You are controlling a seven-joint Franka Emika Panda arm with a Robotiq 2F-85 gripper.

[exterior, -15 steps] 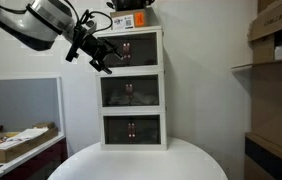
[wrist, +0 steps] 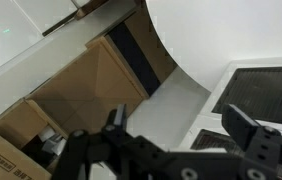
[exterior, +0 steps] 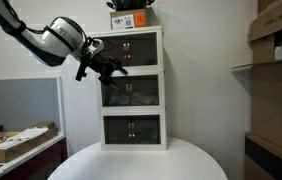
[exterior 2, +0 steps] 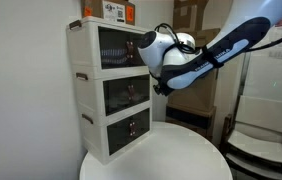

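A white cabinet (exterior: 106, 107) with three stacked compartments stands on the round white table (exterior: 151, 163). Its dark double doors (exterior: 131, 90) look closed, with small reddish handles at the middle of each pair. In exterior view 1 my gripper (exterior: 121, 78) appears in front of the cabinet, level with the upper part of the middle compartment. The wrist view shows the gripper open, its two fingers wide apart and nothing between them. Part of the cabinet front (wrist: 266, 90) lies beyond the right finger. Contact with the doors cannot be judged.
An orange and grey box (exterior: 129, 20) sits on top of the cabinet. Cardboard boxes (exterior: 278, 110) rise at the right. A side table with an open carton (exterior: 19, 145) stands at the left. The tabletop is bare in front of the cabinet.
My gripper is lower and slightly further right than a second ago, at the middle compartment's level instead of the top one's. The cabinet and its doors look unchanged.
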